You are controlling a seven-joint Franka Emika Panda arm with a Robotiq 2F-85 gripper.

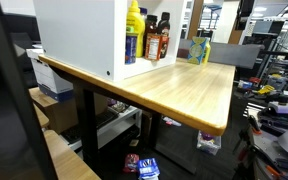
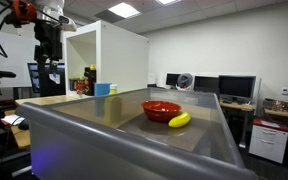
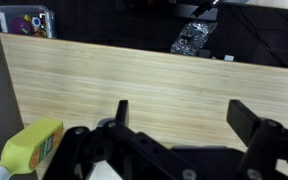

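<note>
My gripper is open above the wooden tabletop (image 3: 134, 80), its two dark fingers wide apart and only bare wood showing between them. A yellow-green bottle (image 3: 32, 148) with a white cap is at the lower left of the wrist view, off to one side of the fingers. In exterior view 1 a yellow and blue-green bottle (image 1: 199, 50) stands at the far end of the table. Exterior view 2 has the arm raised at the left, the gripper (image 2: 54, 76) small and pointing down.
A white shelf (image 1: 84, 35) holds several bottles, including a brown one (image 1: 164, 40). On a grey counter (image 2: 104, 125) are a red bowl (image 2: 162, 111) and a yellow banana-like object (image 2: 180, 120), and on the wooden table behind it a blue container (image 2: 102, 89). The near tabletop is clear; boxes lie on the floor.
</note>
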